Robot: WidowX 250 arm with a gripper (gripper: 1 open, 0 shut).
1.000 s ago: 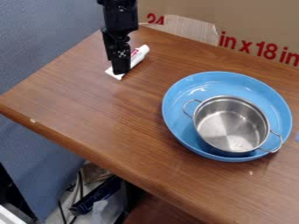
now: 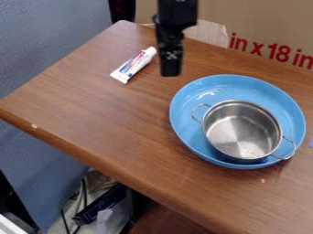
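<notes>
My black gripper hangs at the top centre of the camera view, above the table just right of a white toothpaste tube with red and blue print, which lies on the wood. Whether the fingers are open or shut is hard to make out. A steel pot with two side handles sits inside a blue plate on the right.
The wooden table has clear room at the left and front. A cardboard box stands along the back. A grey-blue partition and a drop with cables and clutter lie beyond the left edge.
My gripper has moved right and away from over the toothpaste tube, which is now uncovered and lies in about the same place.
</notes>
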